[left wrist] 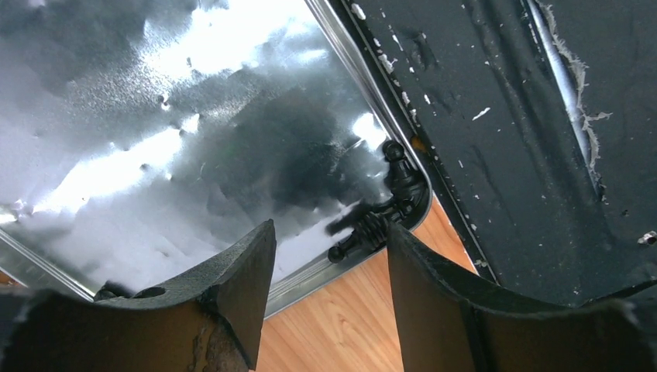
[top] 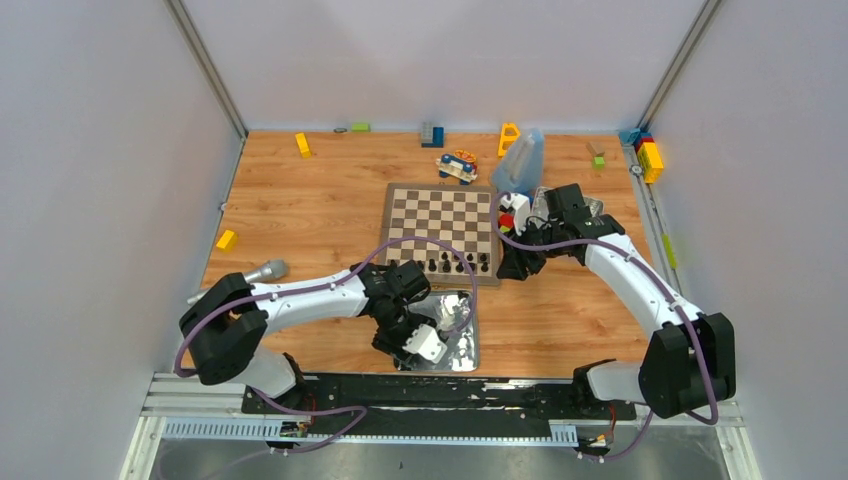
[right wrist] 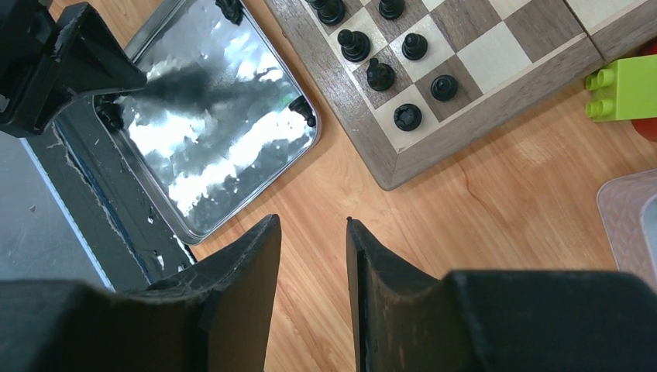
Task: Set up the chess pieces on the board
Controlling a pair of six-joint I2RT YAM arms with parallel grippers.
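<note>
The chessboard (top: 440,215) has black pieces standing along its near side, including a pawn (right wrist: 414,46) and a knight (right wrist: 380,74). The metal tray (top: 460,350) lies in front of it with loose black pieces (left wrist: 404,178) in its corners. My left gripper is over the tray, part open with nothing held, its fingertips near pieces in a corner. My right gripper is beside the board's right side over bare wood, part open and empty.
A green block (right wrist: 625,89) and a pink container (right wrist: 624,217) lie right of the board. A blue bag (top: 522,160) and toy bricks stand at the back. The table's left half is mostly clear.
</note>
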